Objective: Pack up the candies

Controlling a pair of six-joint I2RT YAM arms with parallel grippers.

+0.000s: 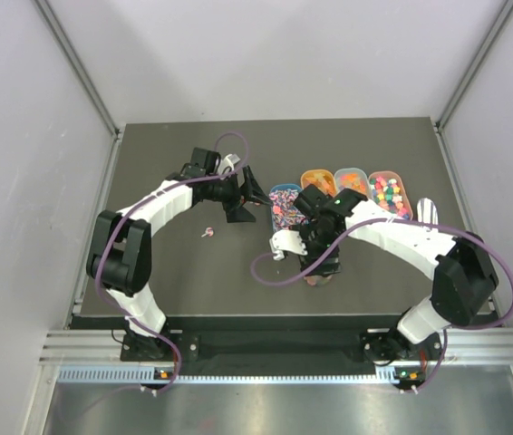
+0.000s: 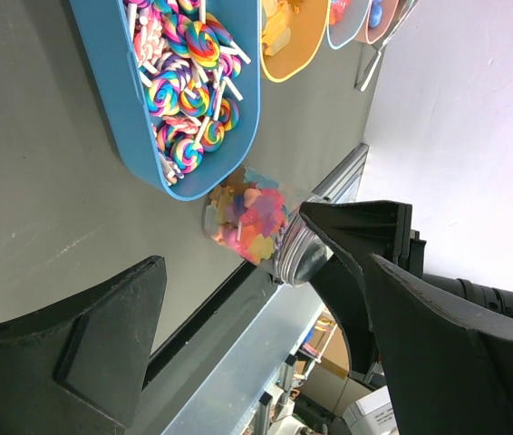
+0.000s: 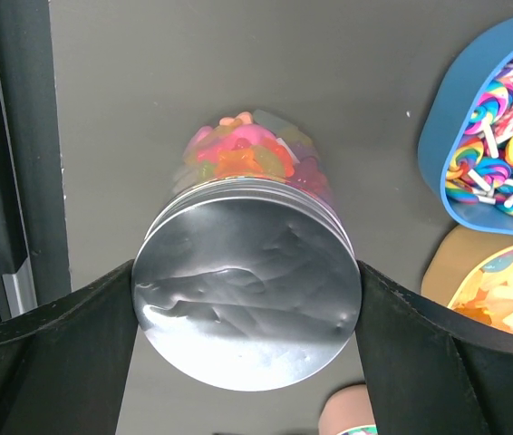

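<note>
A clear jar (image 1: 317,280) of colourful gummy candies is between my right gripper's fingers, near the table's front edge. Its wide silver lid (image 3: 247,290) fills the space between the spread fingers of my right gripper, one on each side of it; the right fingers are open. In the left wrist view the jar's candies (image 2: 252,217) show beside the other arm's dark fingers. My left gripper (image 1: 252,207) is just left of the blue bin (image 1: 285,189) of swirl lollipops (image 2: 193,86), its fingers (image 2: 102,340) apart and nothing seen between them.
To the blue bin's right are an orange bin (image 1: 305,174), a pale bin (image 1: 353,169) and a pink bin (image 1: 409,201), all with candies. One loose candy (image 1: 208,232) lies on the bare left side of the table (image 1: 179,272).
</note>
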